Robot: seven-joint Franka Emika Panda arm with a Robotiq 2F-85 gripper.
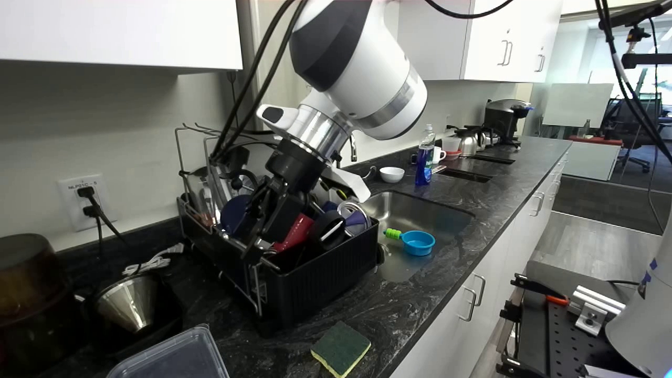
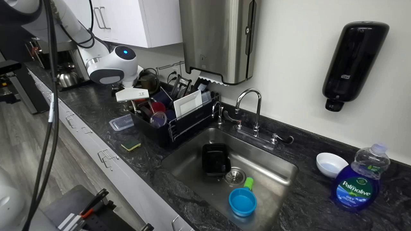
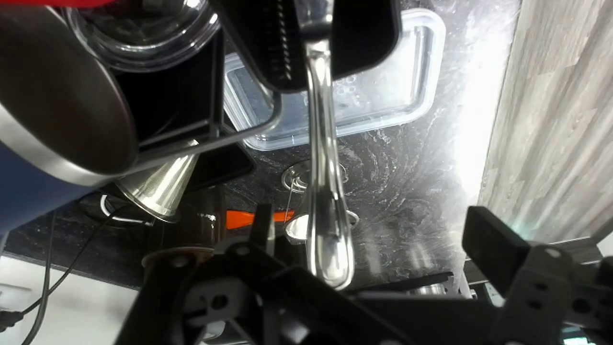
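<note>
My gripper is open in the wrist view, its black fingers [image 3: 495,244] wide apart. A shiny metal utensil handle [image 3: 328,212] extends into the view from the top and appears between the fingers, nearer the left one; I cannot tell its depth or whether anything touches it. In exterior view 1 the gripper [image 1: 259,234] points down into the near end of the black dish rack [image 1: 321,286], beside a red cup [image 1: 296,230]. Exterior view 2 hides the fingers behind the arm's white wrist part.
A blue cup with a metal rim [image 3: 54,172] and the rack's wire crowd the left of the wrist view. On the counter lie a clear plastic container [image 1: 173,356] and a sponge [image 1: 341,348]. The sink [image 2: 266,161] holds a black container [image 2: 214,158] and a blue cup [image 2: 242,201].
</note>
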